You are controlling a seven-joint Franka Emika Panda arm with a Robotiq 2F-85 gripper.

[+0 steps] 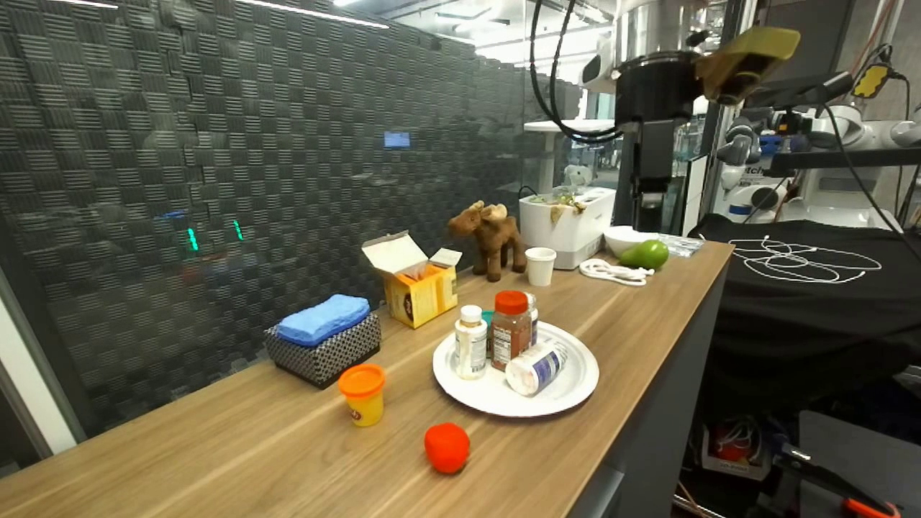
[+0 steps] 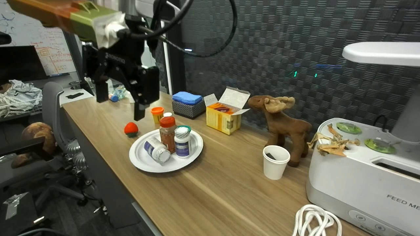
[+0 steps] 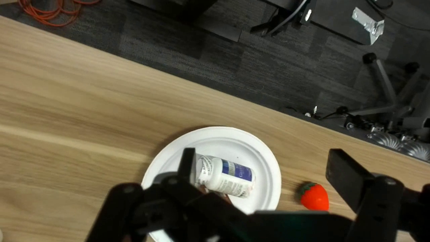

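My gripper (image 2: 120,104) hangs in the air above the counter, its fingers wide apart and empty. Below it, a white plate (image 1: 552,398) carries several bottles. A white bottle with a purple label (image 3: 231,175) lies on its side there, partly covered by one of my fingers (image 3: 186,165) in the wrist view. Standing on the plate are a red-capped spice jar (image 1: 511,332), a white-capped bottle (image 1: 471,344) and another white bottle (image 2: 182,142). A red toy strawberry (image 3: 314,197) sits on the wood beside the plate.
A yellow tub with orange lid (image 1: 363,396), a black box with blue cloth (image 1: 324,341), an open yellow box (image 2: 223,121), a plush moose (image 2: 285,122) and a paper cup (image 2: 275,162) line the counter. Bare wood (image 3: 72,121) surrounds the plate; the counter drops off along one side.
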